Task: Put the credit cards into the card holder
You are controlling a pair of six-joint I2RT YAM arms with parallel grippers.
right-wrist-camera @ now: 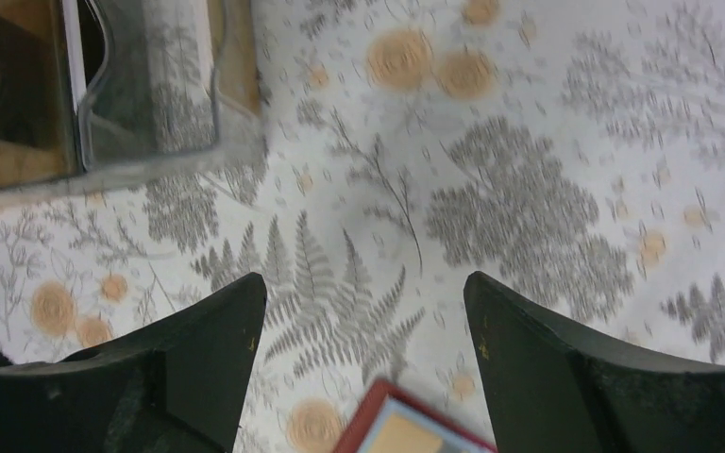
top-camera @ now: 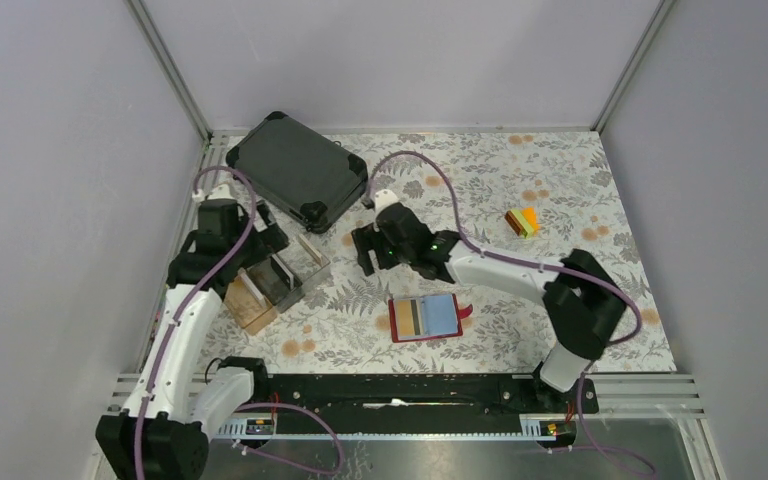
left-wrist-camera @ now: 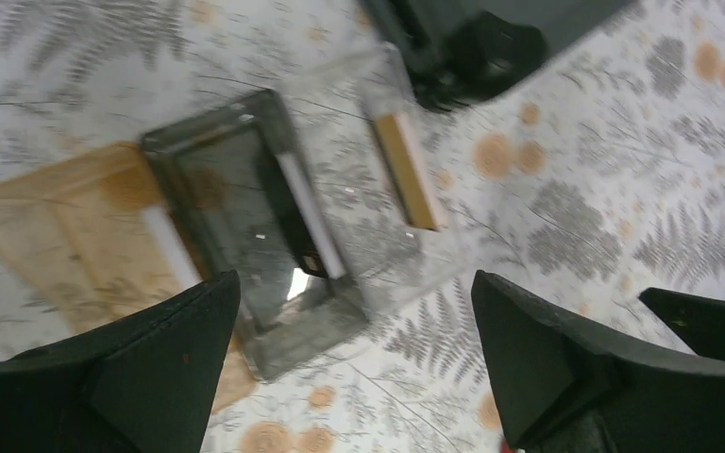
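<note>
The red-edged card holder (top-camera: 426, 317) lies open near the table's front, showing tan, dark and pale blue areas; whether cards are in it I cannot tell. Only its corner (right-wrist-camera: 384, 394) shows in the right wrist view. My left gripper is open above three adjoining boxes: orange (left-wrist-camera: 47, 203), dark (left-wrist-camera: 217, 132) and clear (left-wrist-camera: 330, 85). A thin upright piece stands in each, possibly cards: pale (left-wrist-camera: 168, 243), white-edged black (left-wrist-camera: 309, 212) and tan (left-wrist-camera: 406, 170). Beyond the holder, my right gripper (top-camera: 364, 250) is open, nothing between its fingers.
A dark grey case (top-camera: 298, 168) lies right behind the boxes, close to my left gripper. A small striped toy-like piece (top-camera: 522, 222) sits at the right. The patterned tabletop (top-camera: 460, 180) is clear at the back middle.
</note>
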